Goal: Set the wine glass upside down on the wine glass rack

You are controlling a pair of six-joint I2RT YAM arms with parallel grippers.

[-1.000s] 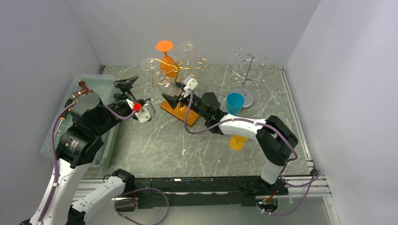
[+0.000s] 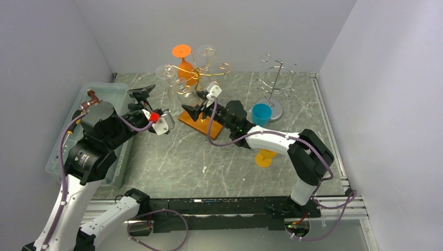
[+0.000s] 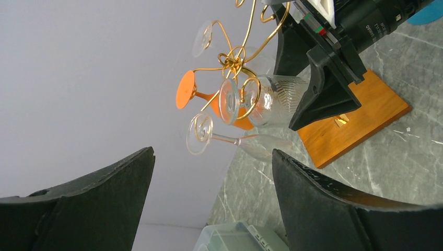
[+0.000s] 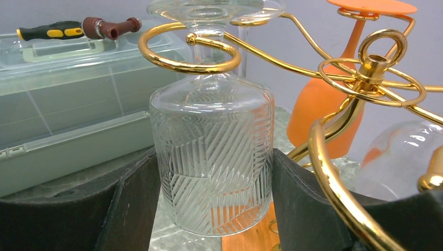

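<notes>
A clear ribbed wine glass (image 4: 214, 151) is upside down, its stem inside an open-ended hook (image 4: 230, 67) of the gold rack (image 2: 196, 75). My right gripper is shut on the sides of its bowl. The glass's foot (image 3: 228, 101) lies above the hook; whether it bears on the wire I cannot tell. To the left of the rack my left gripper stands open, with nothing between its fingers. An orange glass (image 4: 334, 104) and other clear glasses, one of them slender (image 3: 261, 146), also hang upside down on the rack.
The rack stands on a wooden base (image 3: 360, 117). A lidded bin (image 2: 123, 157) with tools on top is at the left. A silver rack (image 2: 277, 107), a blue cup (image 2: 260, 114) and a yellow glass (image 2: 264, 158) are at the right. The front-middle counter is clear.
The gold rack's top and its hanging glasses have turned slightly. My right gripper has shifted slightly right, while the left arm has hardly moved.
</notes>
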